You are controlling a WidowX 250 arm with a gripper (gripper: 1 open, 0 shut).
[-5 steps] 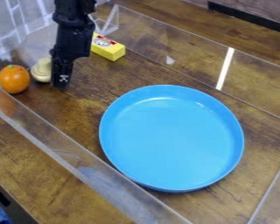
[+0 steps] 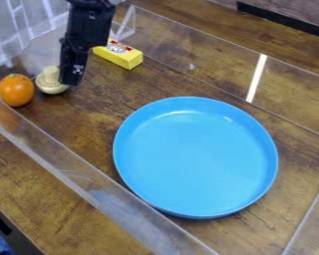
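Observation:
The black gripper point(image 2: 75, 72) hangs at the upper left, shut, just above and to the right of a pale round object point(image 2: 51, 86). An orange point(image 2: 16, 91) sits at the far left, beside the pale object. A yellow box point(image 2: 120, 54) lies behind the gripper to its right.
A large blue plate point(image 2: 195, 157) takes up the lower right of the wooden table. Clear plastic walls edge the left side and back. The table between the yellow box and plate is clear, apart from a white strip point(image 2: 255, 78) at the right.
The gripper has risen from low beside the pale object to a little above it. The pale object now shows more fully.

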